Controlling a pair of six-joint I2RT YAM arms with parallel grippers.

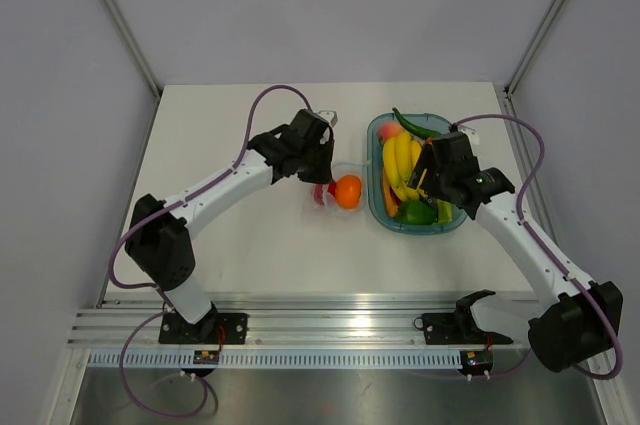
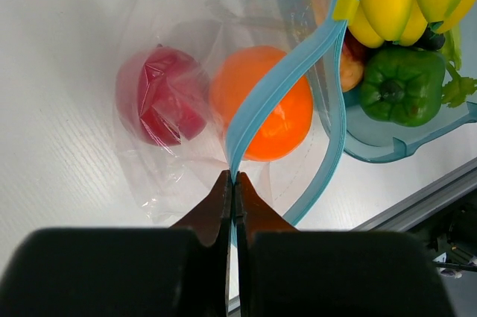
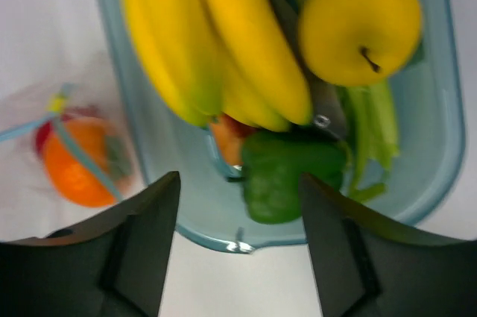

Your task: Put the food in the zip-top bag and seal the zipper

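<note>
A clear zip top bag with blue zipper holds a red round food and an orange. My left gripper is shut on the bag's zipper edge, holding it up. My right gripper is open above a teal bin of food: bananas, a yellow apple, a green pepper, celery and other items partly hidden. The right wrist view is blurred.
The bin stands right beside the bag on the white table. The table is clear on the left and along the front. A metal rail runs along the front edge.
</note>
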